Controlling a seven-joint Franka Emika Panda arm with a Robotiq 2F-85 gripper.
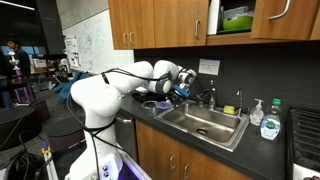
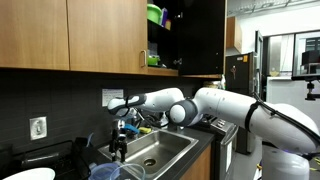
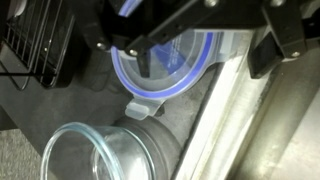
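Observation:
My gripper is open in the wrist view, its black fingers spread apart above the counter and the sink edge. Below the left finger lies a round clear lid with a blue seal and a clear tab. Whether that finger touches the lid, I cannot tell. An uncovered clear glass container stands close by at the lower left. In exterior view 2 the gripper hangs over the near end of the sink, behind the container.
The steel sink lies beside the lid, with a faucet behind it. A black wire rack stands at the wrist view's upper left. Soap bottles occupy the counter's far right. Cabinets hang above the arm.

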